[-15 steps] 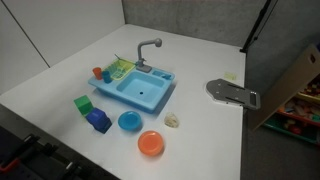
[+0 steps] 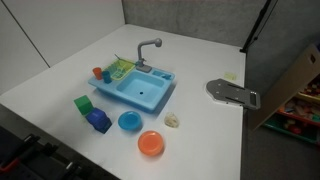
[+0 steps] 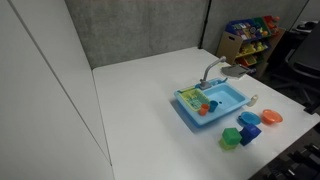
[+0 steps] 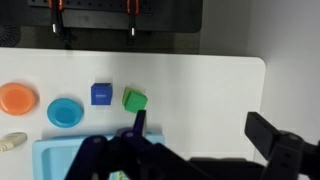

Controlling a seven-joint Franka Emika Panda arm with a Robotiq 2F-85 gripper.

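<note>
In the wrist view my gripper stands open high above the table, nothing between its fingers. Ahead of it lie a green block [image 4: 135,100] and a dark blue block [image 4: 101,94], apart from each other. Left of these are a blue bowl-like dish [image 4: 65,112] and an orange one [image 4: 16,99]. A light blue toy sink [image 2: 145,92] with a grey faucet [image 2: 151,43] occupies the middle of the table. At its far left corner stand an orange cup [image 2: 98,72] and a teal cup [image 2: 107,77], beside a yellow-green rack [image 2: 122,68].
A small pale object [image 2: 171,120] lies near the orange dish. Toward the right edge is a flat grey metal piece [image 2: 231,93]. Shelves with colored bins [image 3: 250,40] stand beyond the table. Much of the white tabletop [image 3: 135,110] is bare.
</note>
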